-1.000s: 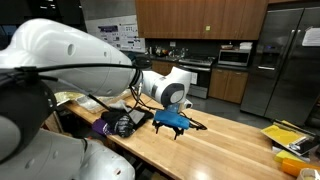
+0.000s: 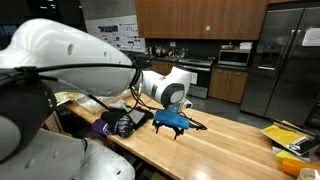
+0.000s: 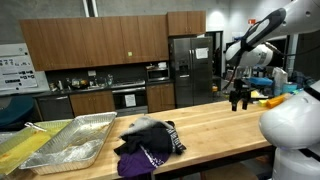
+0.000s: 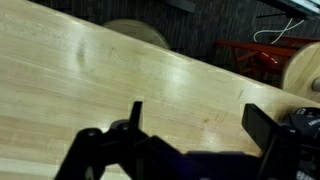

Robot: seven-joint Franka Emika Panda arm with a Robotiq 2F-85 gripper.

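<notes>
My gripper is open above the wooden table (image 4: 70,100), with only bare tabletop showing between its fingers in the wrist view. In exterior view 1 the gripper (image 2: 167,130) hangs from the white arm over the table's middle, pointing down. Exterior view 2 has the gripper (image 3: 240,102) at the right side, above the tabletop. Nothing is held.
Dark and purple cloths (image 3: 150,142) lie on the table beside a foil tray (image 3: 72,142) at the left in exterior view 2. Yellow items (image 2: 286,135) sit at the table's right in exterior view 1. The middle is clear. Stools (image 4: 138,32) stand below the edge.
</notes>
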